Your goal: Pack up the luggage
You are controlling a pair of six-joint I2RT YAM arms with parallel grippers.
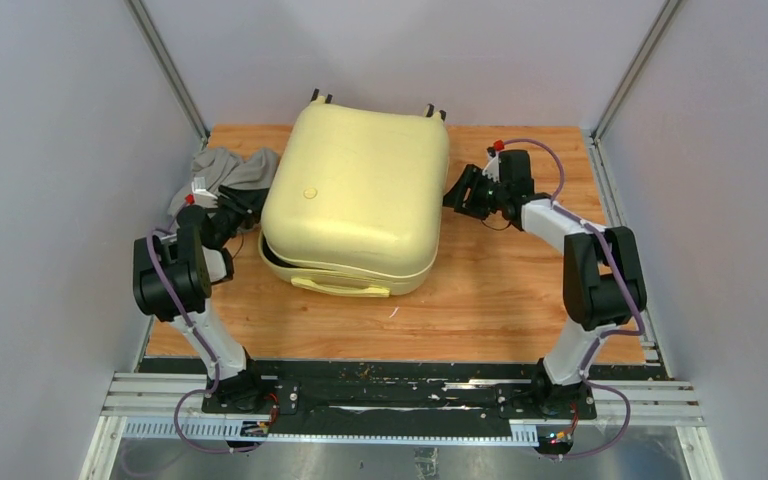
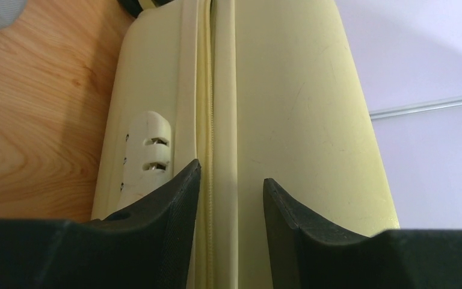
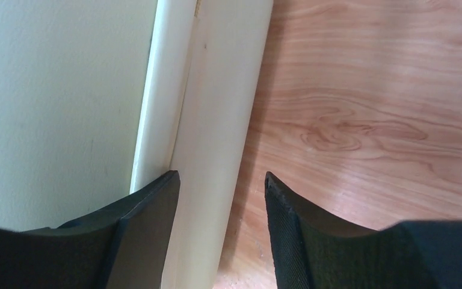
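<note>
A pale yellow suitcase [image 1: 360, 190] lies flat with its handle toward the front and its wheels at the back. Along its front left a dark gap shows under the lid. At the left side, my left gripper is shut on the lid's edge, one finger at the seam. My right gripper [image 1: 457, 203] is beside the suitcase's right side, its fingertips close against it. In the right wrist view its fingers [image 3: 150, 211] stand apart over the suitcase's lower side [image 3: 213, 132], open; whether they touch it cannot be told.
A grey cloth [image 1: 225, 172] lies at the back left, partly behind the left gripper. Bare wooden table [image 1: 540, 290] stretches to the right of the suitcase and in front of it. Walls stand close at the back and sides.
</note>
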